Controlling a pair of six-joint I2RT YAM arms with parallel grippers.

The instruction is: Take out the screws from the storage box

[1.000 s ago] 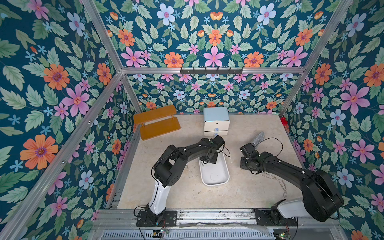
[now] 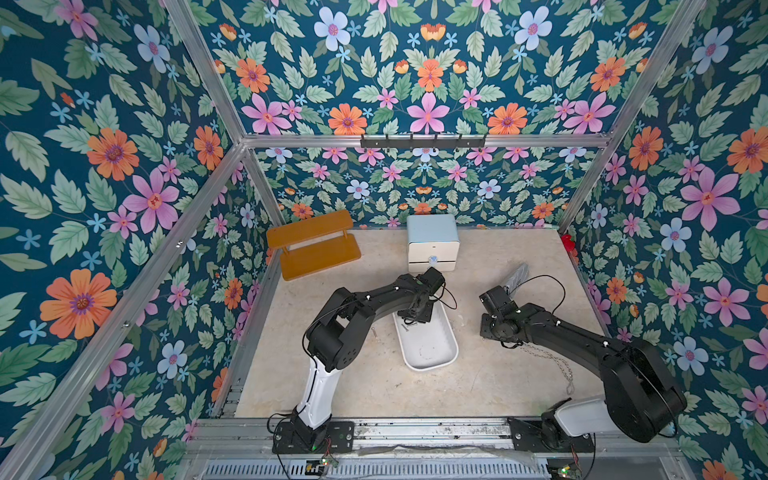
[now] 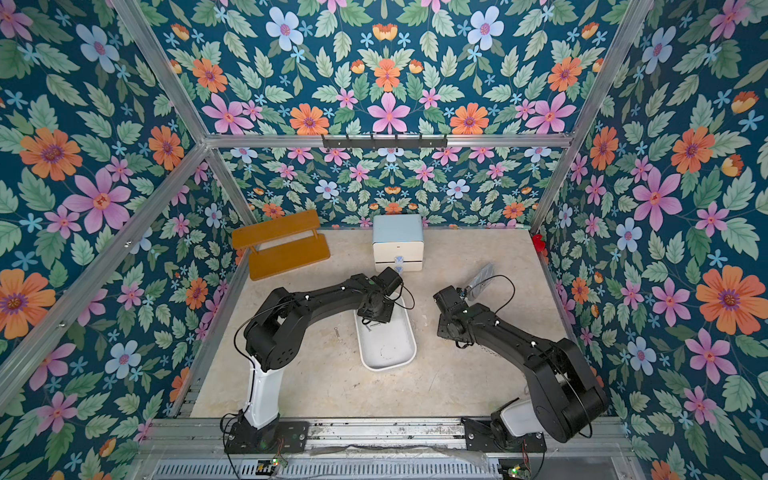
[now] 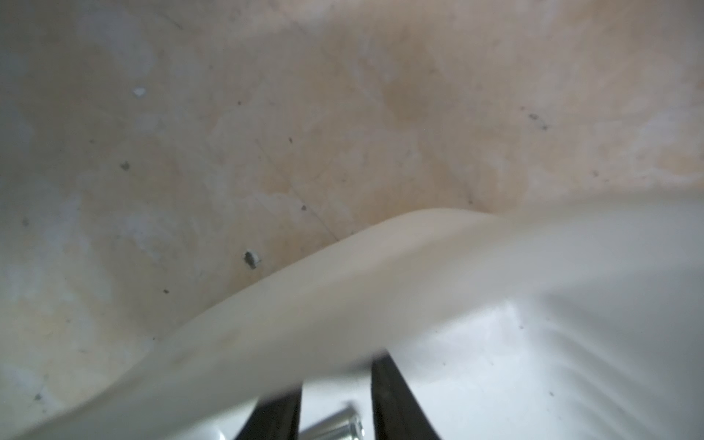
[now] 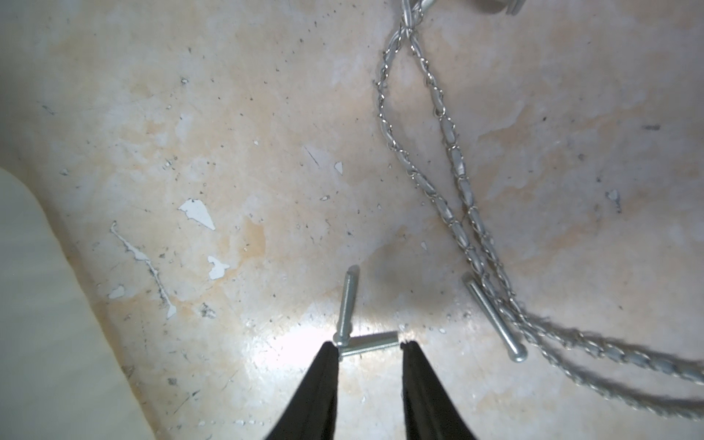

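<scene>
The white storage box (image 2: 428, 356) stands mid-table under my left gripper. In the left wrist view the gripper's open fingers are at the box's blurred wall, with a silver screw (image 4: 333, 426) inside the box just between and beyond the tips, partly out of frame. My right gripper is open over the table right of the box. Two screws (image 5: 348, 300) lie touching near its fingertips, and another screw (image 5: 495, 315) lies beside a silver chain (image 5: 462, 176).
A wooden stand (image 2: 320, 256) is at the back left, a blue-topped cream box (image 2: 432, 240) at the back centre, and a grey translucent object (image 2: 516, 276) behind my right gripper. The front left of the table is mostly clear.
My left gripper has shifted slightly over the back end of the storage box, which sits a little further left. The right arm has stayed in place.
</scene>
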